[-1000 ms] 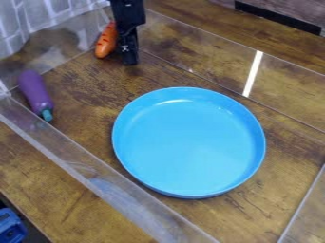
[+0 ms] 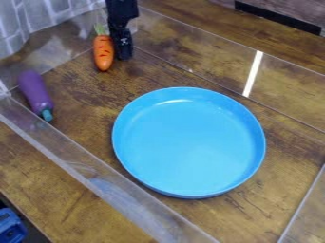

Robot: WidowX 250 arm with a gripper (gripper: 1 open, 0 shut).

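Note:
An orange toy carrot [image 2: 105, 52] with a green top stands out at the upper left of the wooden surface. The dark gripper [image 2: 121, 43] is at its right side, close against or beside it; its fingers are too dark and small to show whether they are open or shut.
A purple eggplant [image 2: 34, 93] lies at the left near the clear wall. A large blue plate [image 2: 188, 142] fills the middle right. Clear panels border the left and front, and the upper right of the surface is free.
The gripper has moved slightly left and up, and the carrot now shows lower, more upright in view and less hidden by the gripper.

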